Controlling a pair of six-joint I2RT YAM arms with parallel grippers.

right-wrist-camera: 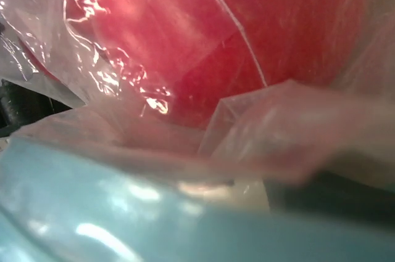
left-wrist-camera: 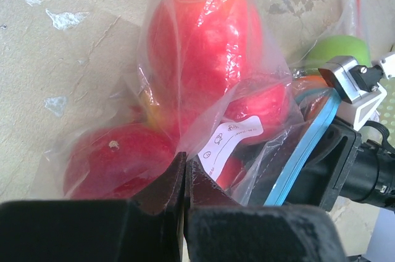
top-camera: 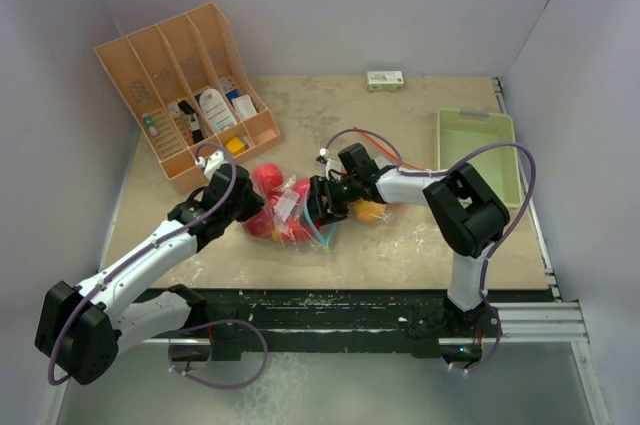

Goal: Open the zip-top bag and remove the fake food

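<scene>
A clear zip top bag holds red fake fruit (left-wrist-camera: 203,40) with a white label (left-wrist-camera: 231,139); its blue zip strip (left-wrist-camera: 302,151) runs along the right. My left gripper is shut at the bag's edge; whether plastic is pinched between the fingers is hard to tell. My right gripper (top-camera: 328,199) is at the bag's zip side; in the right wrist view the blue strip (right-wrist-camera: 142,212) and red fruit (right-wrist-camera: 216,34) fill the close view, hiding its fingers.
A second bag with orange and green food (left-wrist-camera: 336,52) lies right of this one. A wooden organiser (top-camera: 170,65) stands back left, a green bin (top-camera: 475,145) at right, a small box (top-camera: 385,80) at the back.
</scene>
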